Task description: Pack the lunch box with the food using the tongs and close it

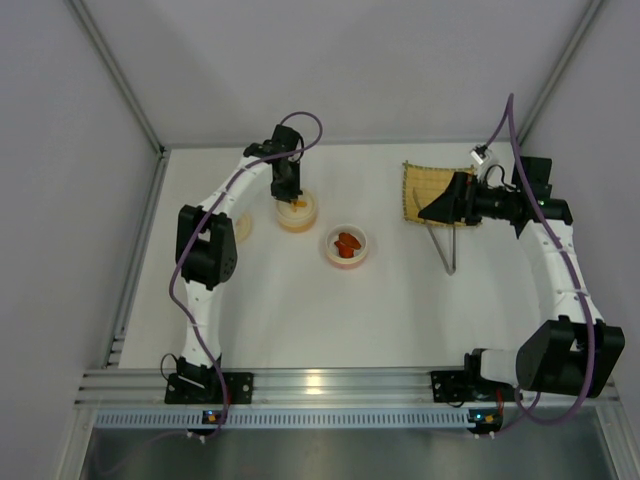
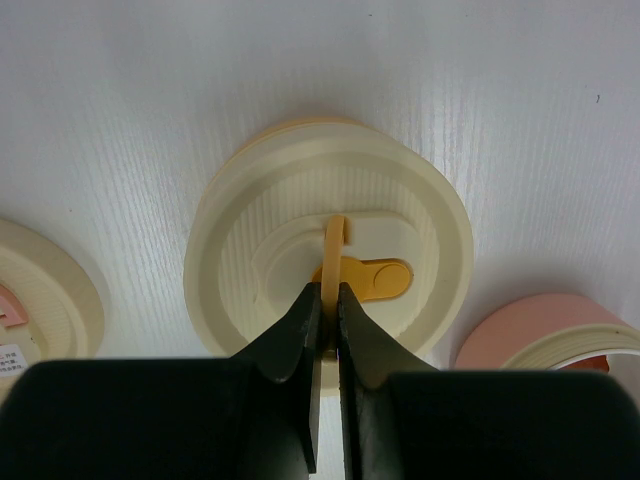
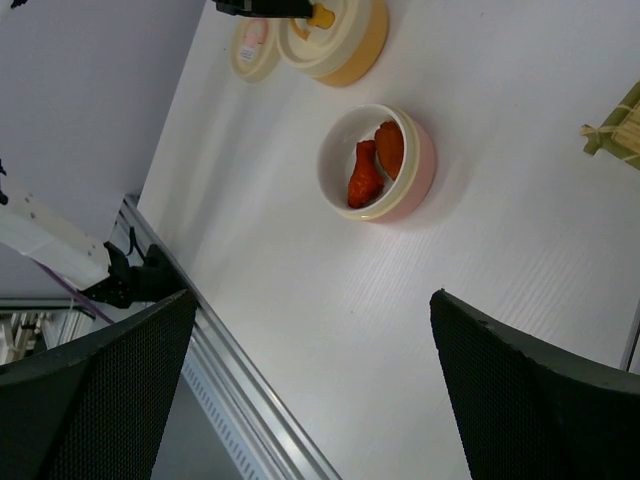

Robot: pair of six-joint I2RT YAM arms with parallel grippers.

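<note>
A round lunch box [image 3: 362, 62] with a yellow-orange body stands at the back, left of centre, its cream lid [image 2: 212, 250] resting on top. My left gripper is over the lid, shut on the thin orange handle [image 2: 333, 245] that stands up from it. To its right, a round pink container [image 3: 418, 178] is uncovered and holds reddish-brown chicken pieces [image 3: 365, 178]. Over on the right side, my right gripper is held open near the bamboo mat [image 1: 430, 185], with nothing between its fingers.
Left of the lunch box, a second cream lid [image 1: 242, 228] with a pink handle lies on the table. Metal tongs [image 1: 452, 262] rest by the mat, partly over it. The table's front middle is clear.
</note>
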